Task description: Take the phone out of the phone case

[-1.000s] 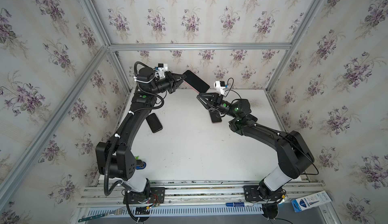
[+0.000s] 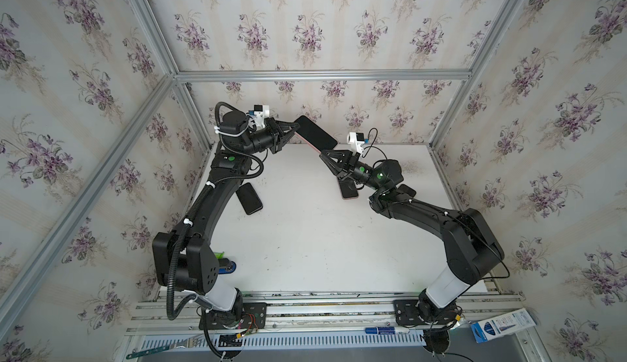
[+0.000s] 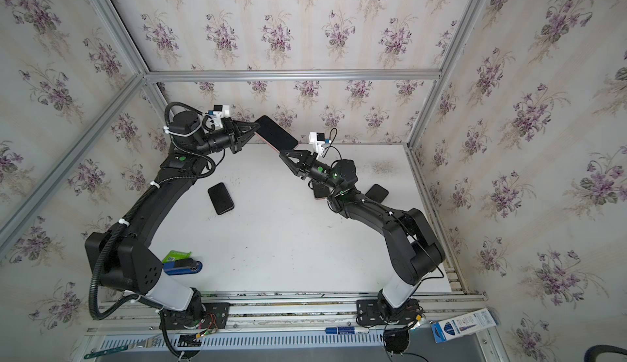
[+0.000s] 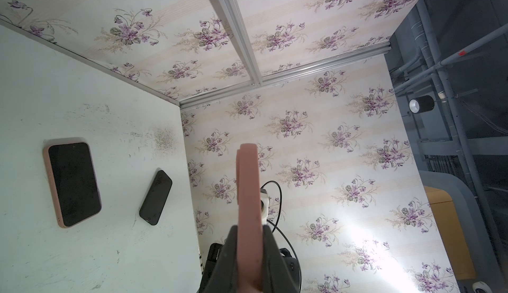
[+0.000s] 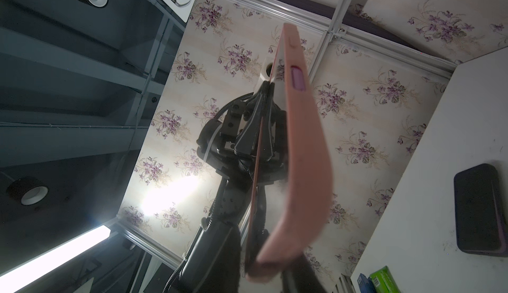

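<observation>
A dark phone (image 2: 315,133) in a pink case (image 5: 307,160) is held aloft, tilted, between both grippers. My left gripper (image 2: 294,126) is shut on its upper-left end; in the left wrist view the case (image 4: 248,197) rises edge-on from between the fingers. My right gripper (image 2: 329,159) is at the lower-right end; in the right wrist view its blurred fingers (image 5: 225,271) stand part open on either side of the case's near corner. Whether they touch it, I cannot tell.
Other phones lie on the white table (image 2: 300,231): one at left (image 2: 249,198), one pink-edged (image 4: 74,182), another at right (image 4: 156,197). Green and blue items (image 3: 183,267) sit at the front left. The front middle of the table is clear.
The right gripper and the phone's lower end have shifted very slightly over the last second; the left gripper stays almost still.
</observation>
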